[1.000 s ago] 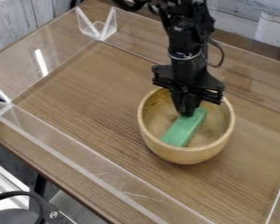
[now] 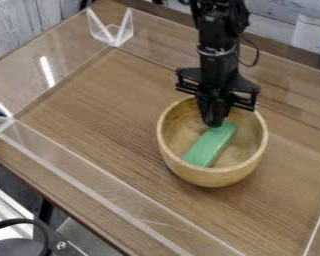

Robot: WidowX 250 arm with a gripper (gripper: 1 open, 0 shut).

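Note:
My black gripper (image 2: pixel 216 98) comes down from the top of the camera view over the rear part of a wooden bowl (image 2: pixel 176 158). Inside the bowl lies a long green object (image 2: pixel 207 147), slanting from front left to back right, its far end just under the gripper. The fingertips are dark and small, so I cannot tell whether they are open, shut, or touching the green object.
The wooden table (image 2: pixel 83 120) is mostly clear to the left and front. A white angular piece (image 2: pixel 109 30) is at the back left. A black cable (image 2: pixel 43 240) curves at the lower left corner.
The gripper has shifted slightly and changed its pose above the bowl's rear. The bowl and green object look nearly the same.

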